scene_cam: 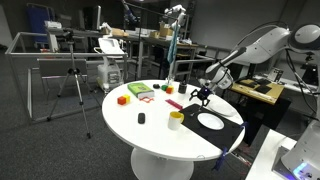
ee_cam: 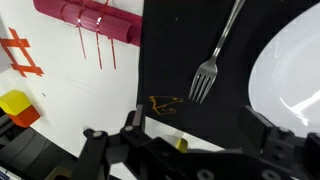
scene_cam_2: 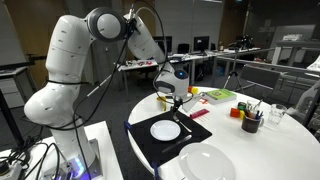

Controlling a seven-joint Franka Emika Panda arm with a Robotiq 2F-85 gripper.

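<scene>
My gripper is open over the black mat, its dark fingers spread along the lower edge of the wrist view and nothing between them. In exterior view 1 the gripper (scene_cam: 203, 99) hangs above the mat's far part; in exterior view 2 it (scene_cam_2: 179, 102) points down beyond the fork. A metal fork (ee_cam: 205, 75) lies on the mat with its tines toward the gripper. Beside it is a white plate (ee_cam: 300, 80), cut off by the wrist view's edge. The same plate (scene_cam: 210, 121) shows whole in exterior view 1.
A dark red roll (ee_cam: 103, 20) lies at the mat's border, with a red and yellow block (ee_cam: 16, 104) farther off. A yellow mug (scene_cam: 175, 121) stands left of the mat. Another white plate (scene_cam_2: 207, 165) lies near exterior view 2's front. The white table (scene_cam: 140, 138) has bare room at left.
</scene>
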